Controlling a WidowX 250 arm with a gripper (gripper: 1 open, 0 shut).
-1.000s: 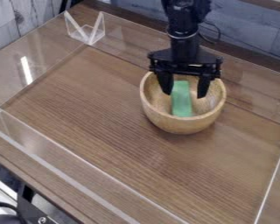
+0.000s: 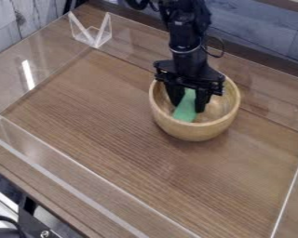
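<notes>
A wooden bowl [image 2: 196, 128] sits on the wooden table at the centre right, holding a green object [image 2: 184, 107]. The black gripper [image 2: 185, 91] is down inside the bowl at the green object's upper end, its fingers closed on it. The fingertips are partly hard to make out against the dark body of the gripper.
The wooden table [image 2: 89, 158] is clear to the left and in front of the bowl. A clear plastic V-shaped stand [image 2: 92, 33] stands at the back left. Dark cables lie at the bottom left corner.
The gripper has come lower and more upright over the green object, and its fingers have drawn together on it. The bowl has shifted slightly at most.
</notes>
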